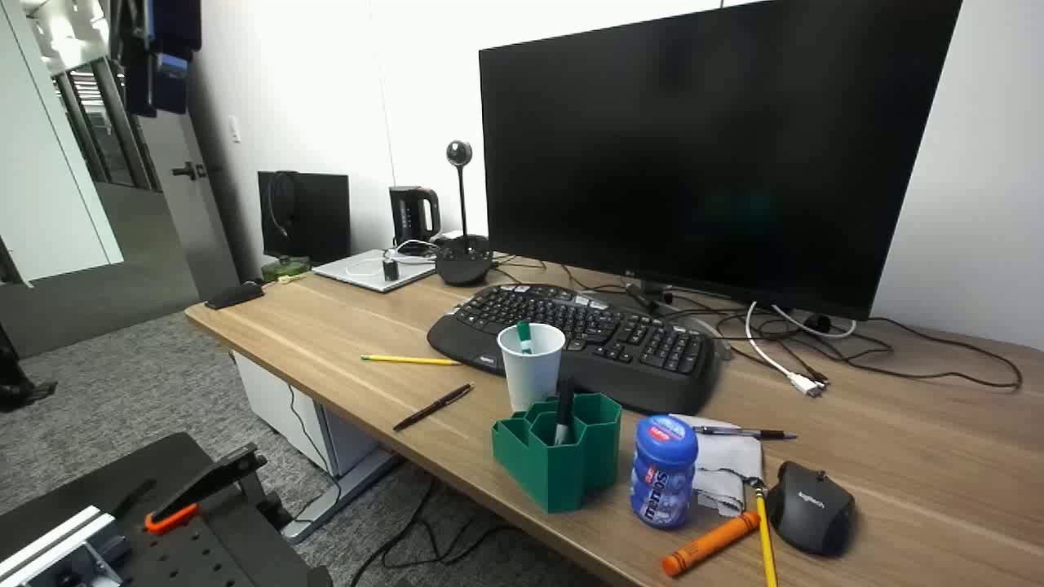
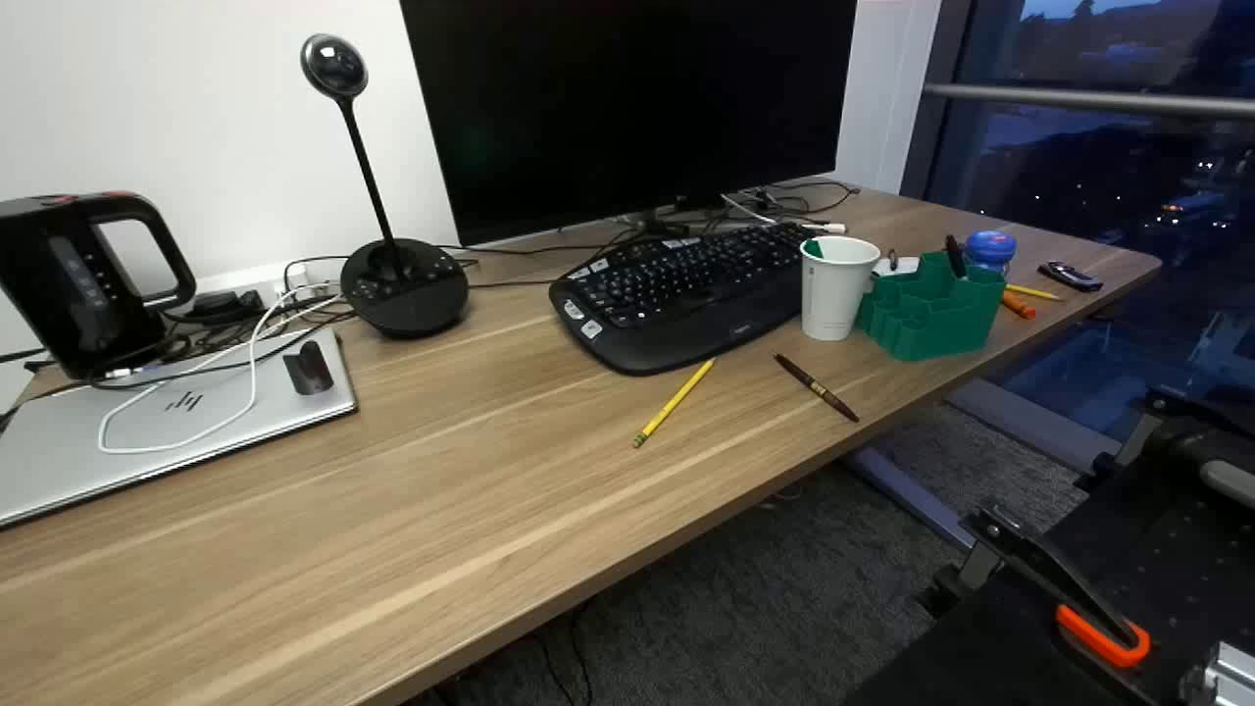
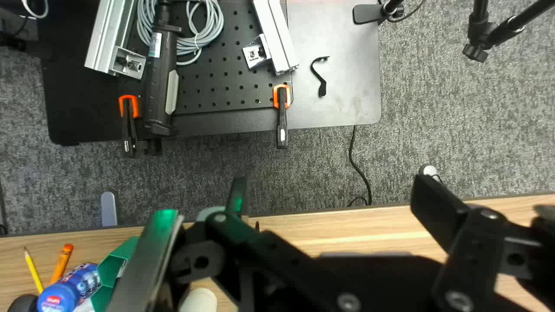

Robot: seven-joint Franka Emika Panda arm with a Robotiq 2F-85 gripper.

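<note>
My gripper stands open in the wrist view, its dark fingers wide apart with nothing between them. It is above the desk edge, looking down on floor and cart. On the desk, a green organizer (image 1: 558, 460) holds a black marker (image 1: 564, 411). Just behind it is a white cup (image 1: 531, 367) with a green-ended marker (image 1: 524, 337) inside. A blue Mentos jar (image 1: 665, 471), an orange crayon (image 1: 711, 544) and a yellow pencil (image 1: 766, 541) lie to the right. Another yellow pencil (image 2: 673, 404) and a dark pen (image 2: 817, 387) rest on open desk.
A keyboard (image 1: 587, 337) and large monitor (image 1: 714, 156) stand behind. Also there are a mouse (image 1: 812, 509), grey cloth (image 1: 722, 460), a laptop (image 2: 176, 412), webcam (image 2: 400, 288), kettle (image 2: 88, 277) and loose cables. Bare desk (image 2: 471, 518) spans the front left. A black cart (image 3: 223, 122) faces the desk.
</note>
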